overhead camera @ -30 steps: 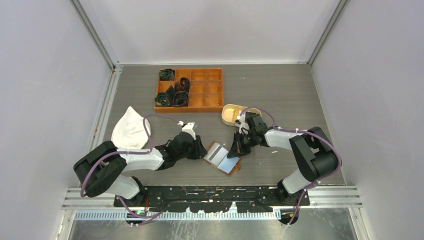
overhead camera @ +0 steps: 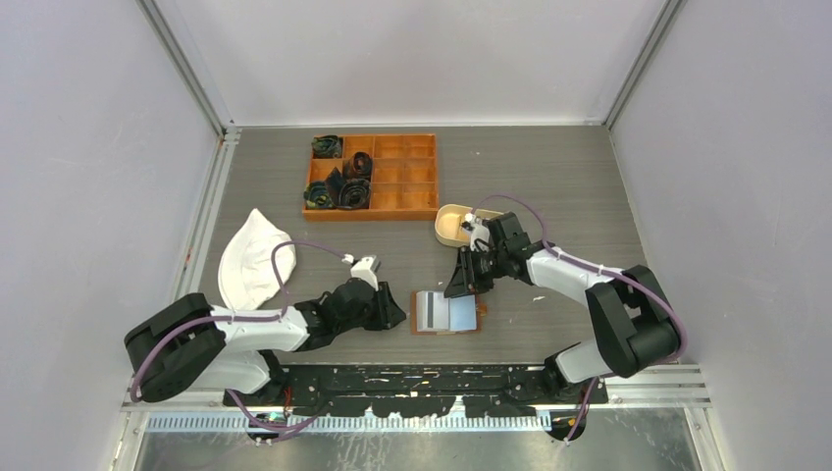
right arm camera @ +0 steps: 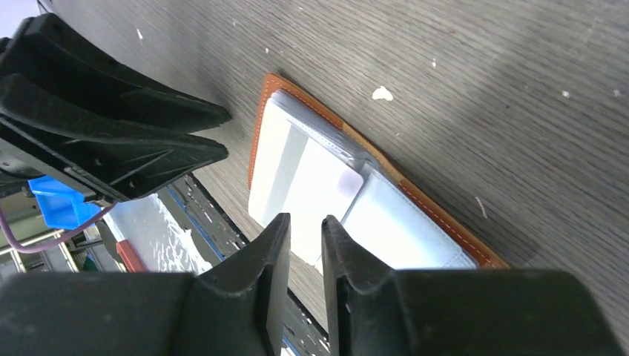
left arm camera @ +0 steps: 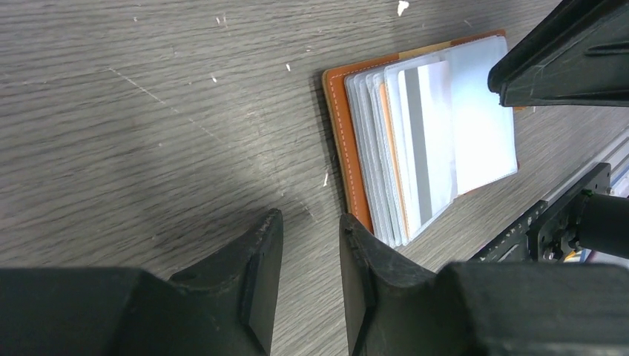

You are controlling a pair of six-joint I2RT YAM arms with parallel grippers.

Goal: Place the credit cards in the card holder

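An open brown leather card holder [overhead camera: 417, 314] lies on the table, its clear sleeves holding a white card with a grey stripe [left arm camera: 429, 141]; its pale sleeve [right arm camera: 404, 233] shows beside that. My left gripper is just left of the holder, low over the table, fingers slightly apart with nothing seen between. My right gripper hovers above the holder's right part, fingers slightly apart, nothing seen held.
A beige tray [overhead camera: 448, 224] sits behind my right gripper, an orange compartment box [overhead camera: 406, 177] with dark coiled items at the back, a white cloth [overhead camera: 245, 260] at left. Bare table lies around.
The card holder has turned from slanted to square with the table edge. My left gripper has drawn slightly left and toward the front; my right one has risen slightly and shifted.
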